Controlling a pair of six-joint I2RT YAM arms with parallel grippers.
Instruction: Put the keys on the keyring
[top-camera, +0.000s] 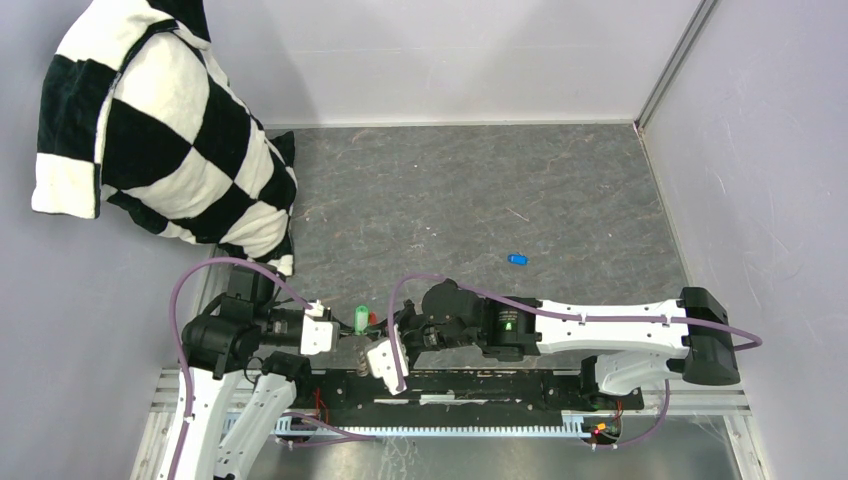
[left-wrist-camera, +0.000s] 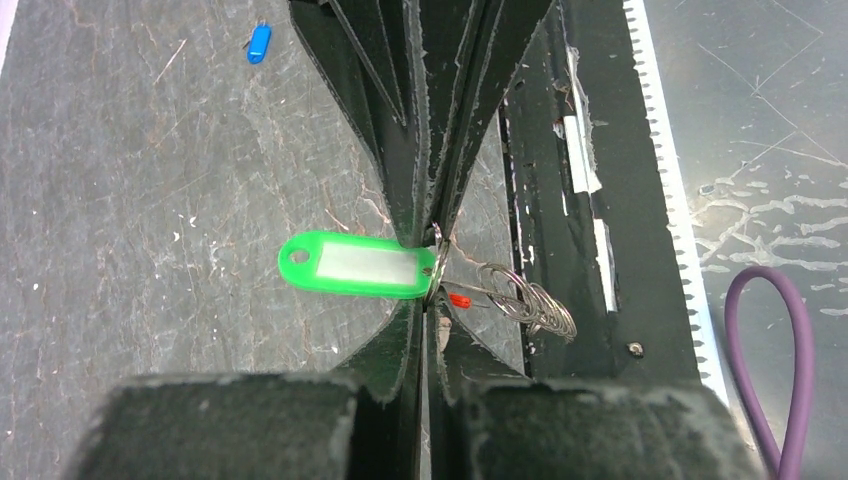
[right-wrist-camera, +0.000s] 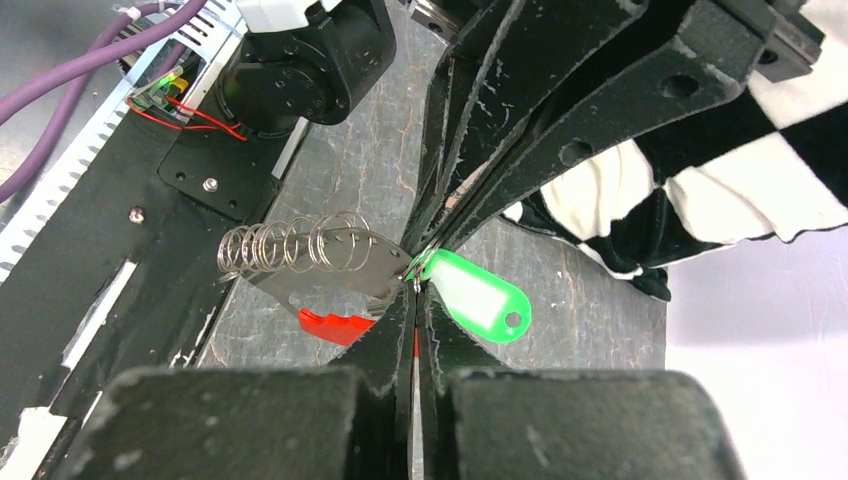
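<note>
My two grippers meet low in the top view, left (top-camera: 348, 329) and right (top-camera: 376, 330), with a green key tag (top-camera: 361, 319) between them. In the left wrist view, my left gripper is shut on a metal ring (left-wrist-camera: 439, 260) at the tag's end (left-wrist-camera: 355, 264); a wire coil (left-wrist-camera: 525, 300) hangs beside it. In the right wrist view, my right gripper is shut at the ring, though what lies between its tips is unclear. A metal piece (right-wrist-camera: 360, 268) and a red piece (right-wrist-camera: 330, 326) sit behind the coil, partly hidden.
A blue tag (top-camera: 517, 259) lies on the grey floor (top-camera: 470, 190), which is clear toward the back. A checkered cushion (top-camera: 165, 140) fills the left side. A black rail (top-camera: 450, 390) runs along the front edge.
</note>
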